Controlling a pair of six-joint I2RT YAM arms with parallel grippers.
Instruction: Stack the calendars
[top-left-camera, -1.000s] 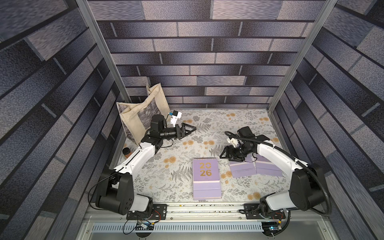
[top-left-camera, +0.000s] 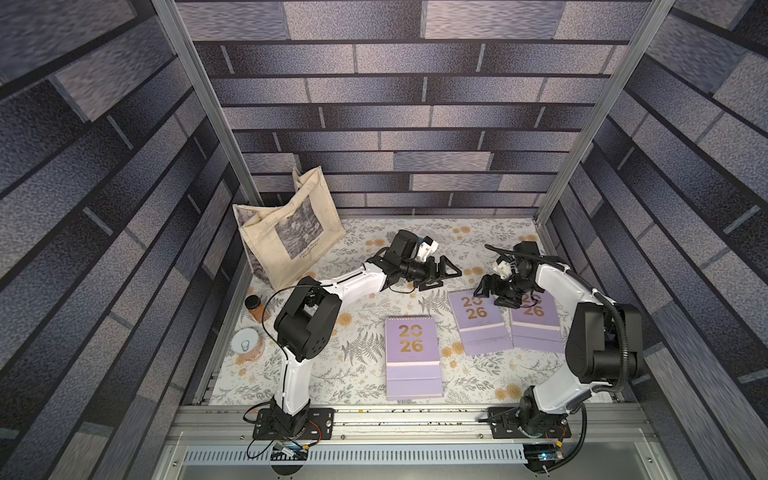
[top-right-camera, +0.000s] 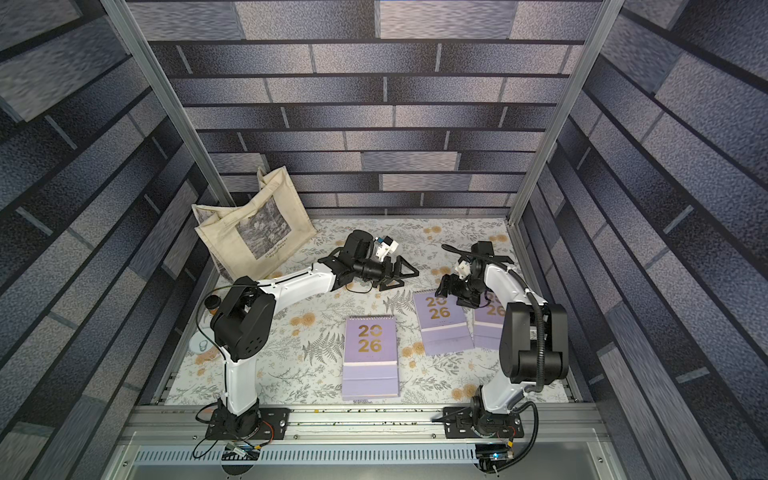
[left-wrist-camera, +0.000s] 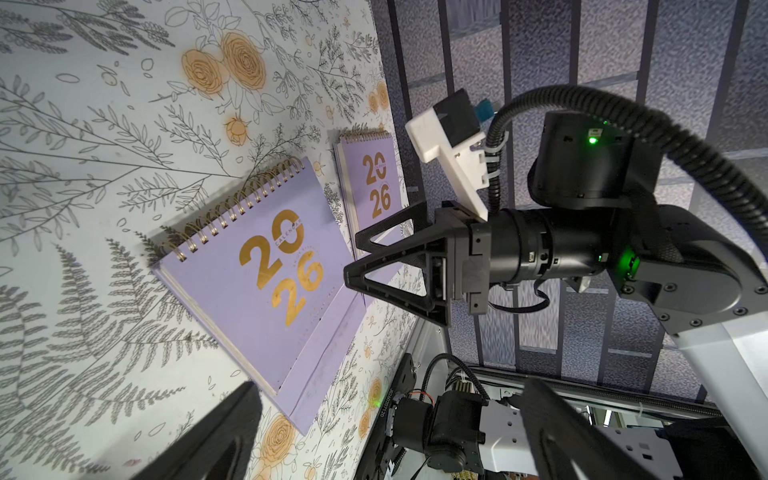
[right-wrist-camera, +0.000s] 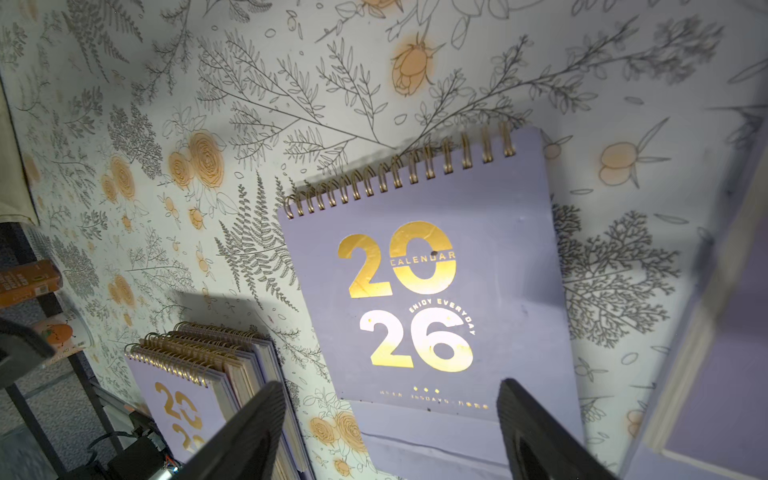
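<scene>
Near the front middle stands a stack of purple 2026 calendars (top-left-camera: 413, 352), several thick as the right wrist view shows their spiral edges (right-wrist-camera: 192, 384). To its right lies a single purple calendar (right-wrist-camera: 432, 304) at a slight slant, flat on the cloth. Another calendar (top-left-camera: 537, 328) lies beside it at the far right. My left gripper (top-left-camera: 454, 272) is open and empty, behind and between the stack and the slanted calendar. Open too, my right gripper (top-left-camera: 485, 294) hovers over the top part of the slanted calendar with nothing between its fingers.
A cream tote bag (top-left-camera: 292, 232) stands at the back left. A dark-capped orange bottle (top-left-camera: 255, 307) and a round clear container (top-left-camera: 246, 344) are at the left edge. Flowered cloth is otherwise bare at the back and left of the stack.
My left arm has swung right across the table toward the calendars. The right gripper has moved back and to the right, uncovering the slanted calendar's printed numbers.
</scene>
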